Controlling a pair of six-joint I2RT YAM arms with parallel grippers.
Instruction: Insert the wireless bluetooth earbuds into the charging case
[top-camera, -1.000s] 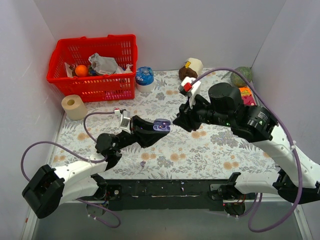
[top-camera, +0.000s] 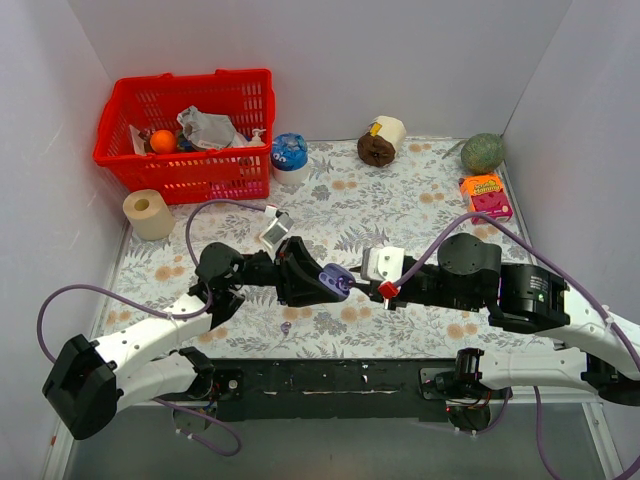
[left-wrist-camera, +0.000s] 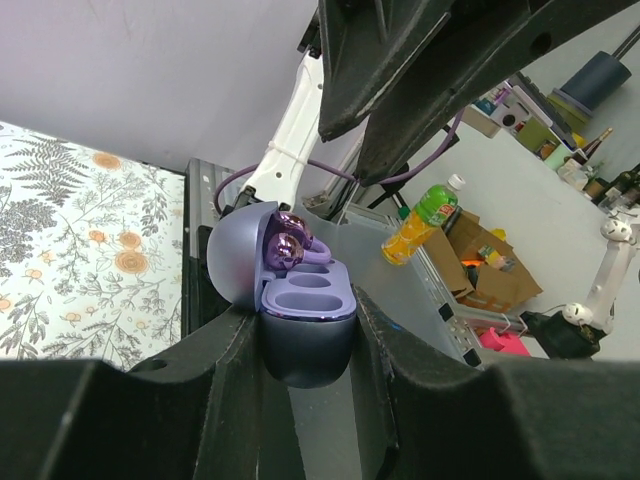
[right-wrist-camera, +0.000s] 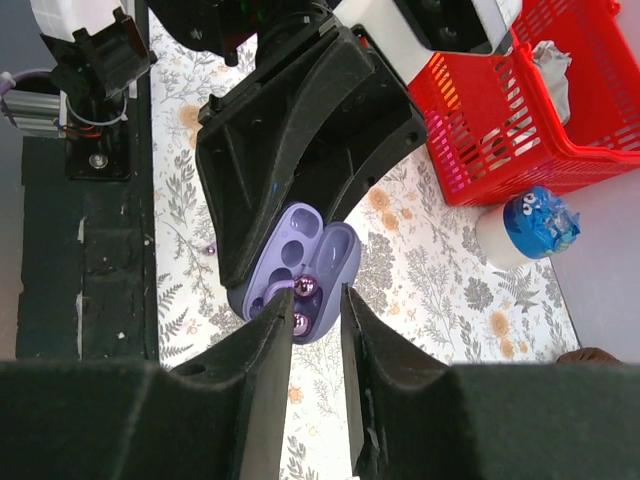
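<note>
The purple charging case (left-wrist-camera: 310, 345) is gripped by my left gripper (top-camera: 325, 283), its lid (left-wrist-camera: 240, 255) swung open. A shiny purple earbud (left-wrist-camera: 285, 250) sits on the case's inner side in the left wrist view; in the right wrist view its glossy parts (right-wrist-camera: 305, 287) show between lid and tray. How deeply it is seated I cannot tell. My right gripper hovers at the case, fingers apart, with nothing clearly between them; one fingertip overlaps the earbud area in that view. Another small purple piece, likely the second earbud (top-camera: 286, 327), lies on the table.
At the back left stands a red basket (top-camera: 185, 180) with odds and ends, beside a paper roll (top-camera: 149, 215) and a blue-topped jar (top-camera: 289, 157). A brown-and-white item (top-camera: 382, 141), a green melon (top-camera: 483, 153) and a snack box (top-camera: 486, 197) line the back. The table's middle is clear.
The right gripper has shifted slightly right and lower in the top view. The left gripper moved the case toward the front.
</note>
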